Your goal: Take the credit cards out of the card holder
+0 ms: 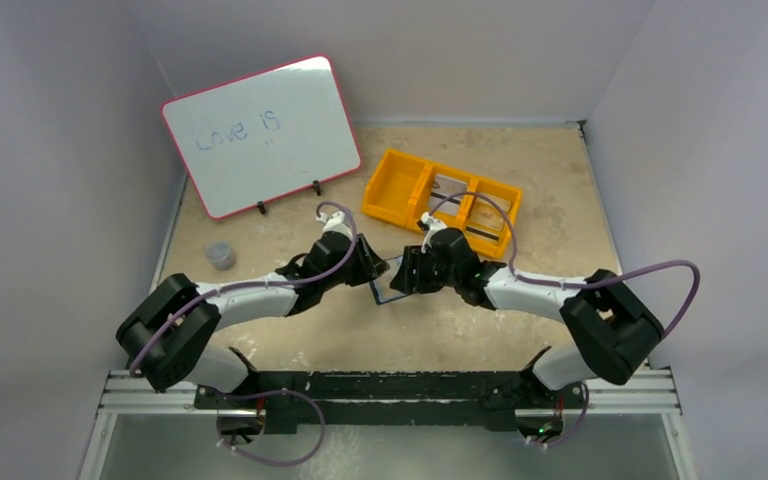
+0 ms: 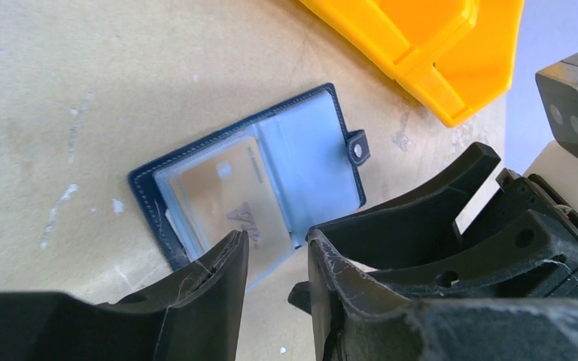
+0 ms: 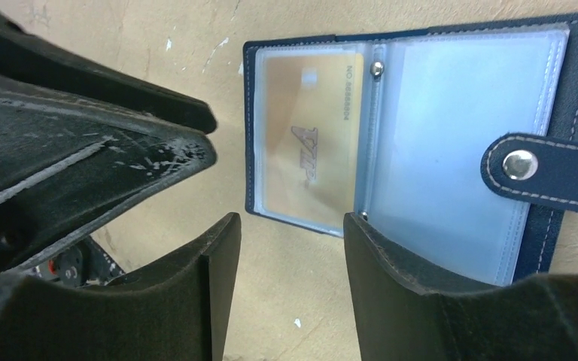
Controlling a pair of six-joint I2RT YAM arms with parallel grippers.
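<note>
An open navy card holder (image 1: 388, 288) with clear sleeves lies on the tabletop between my grippers. In the left wrist view a gold card (image 2: 226, 195) is in one sleeve; in the right wrist view it (image 3: 308, 128) shows a number and logo, while the other sleeve (image 3: 459, 150) looks pale blue. My left gripper is open above the holder's edge by the gold card, nothing clearly between its fingers. My right gripper is open beside the holder, with nothing between its fingertips. The two grippers are close together.
A yellow divided tray (image 1: 395, 185) stands behind the holder. A whiteboard (image 1: 260, 140) is at the back left, a small clear container (image 1: 220, 254) at the left. The front and right of the table have free room.
</note>
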